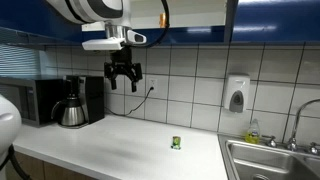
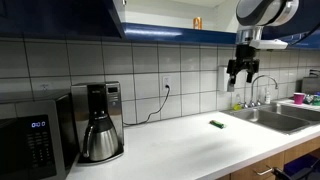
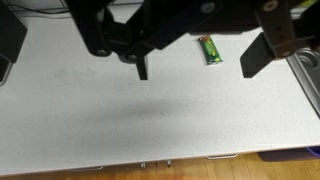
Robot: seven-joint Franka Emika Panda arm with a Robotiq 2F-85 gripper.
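Note:
A small green packet [image 1: 176, 143] lies on the white counter [image 1: 130, 150], left of the sink. The second exterior view shows the same packet [image 2: 217, 124] toward the right end of the counter. High above the counter hangs my gripper [image 1: 123, 87], well apart from the packet. Its fingers [image 3: 142, 72] are spread wide in the wrist view, with nothing held between them. Between and beyond them the packet [image 3: 210, 49] shows on the surface below, partly near the gripper's dark body.
A coffee maker [image 2: 101, 125] and a microwave [image 2: 38, 135] stand at the counter's left end. The sink [image 1: 262, 160], with a faucet [image 1: 297, 122] and soap bottles [image 1: 254, 130], is at the right. Upper cabinets overhang the back. Mid-counter is clear.

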